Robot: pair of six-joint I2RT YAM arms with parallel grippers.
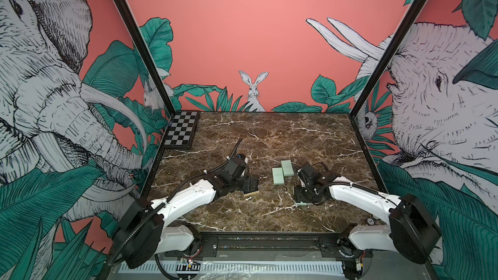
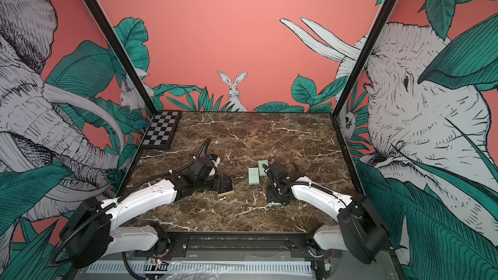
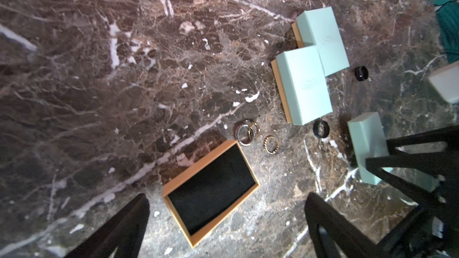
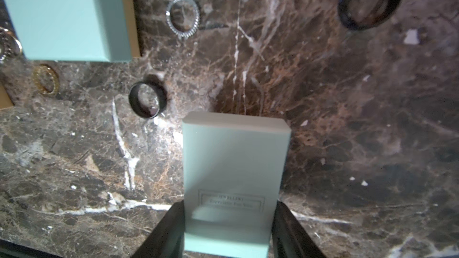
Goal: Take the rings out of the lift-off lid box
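An open wooden box base (image 3: 210, 191) with a bare black lining lies below my left gripper, which is open and empty. Beside it lie a gold ring, more silver and gold rings and black rings (image 4: 147, 112); a silver ring (image 4: 182, 32) shows in the right wrist view. My right gripper has a mint lid (image 4: 234, 157) between its fingers; whether it grips it firmly is unclear. Two closed mint-lidded boxes (image 3: 303, 88) (image 3: 325, 38) lie touching above the rings.
The checkerboard (image 1: 179, 127) is at the back left of the marble table (image 1: 259, 129). The back and front left of the table are mostly clear.
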